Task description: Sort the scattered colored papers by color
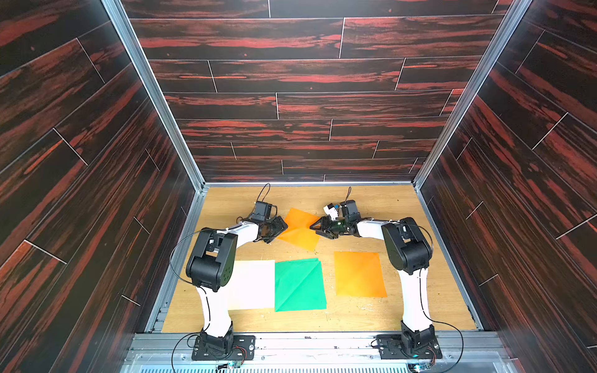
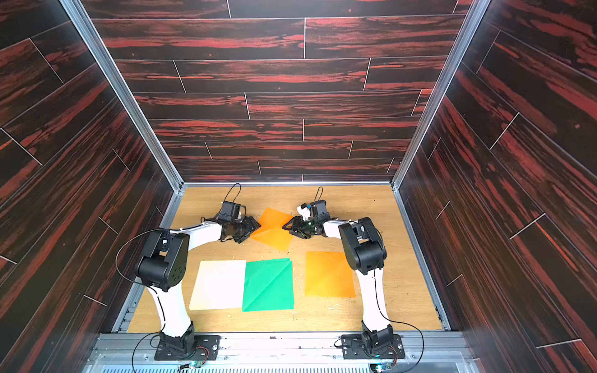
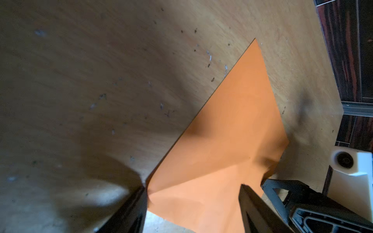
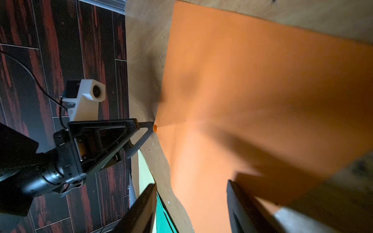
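Note:
A loose orange paper (image 1: 297,225) lies at the back middle between both grippers. In the left wrist view my left gripper is open, its fingers over one edge of that paper (image 3: 225,128). My right gripper stands with its fingers apart over the paper's opposite side; whether it grips any paper is not clear, and a shadow and slight crease show by one finger. In front lie a white paper (image 2: 217,279), green papers (image 2: 267,279) and another orange paper (image 2: 329,273), each in its own place in a row.
The wooden table (image 1: 391,199) is bounded by dark walls and metal rails. Free wood shows behind the loose paper and at the sides. Both arms reach in from the front corners, close over the table.

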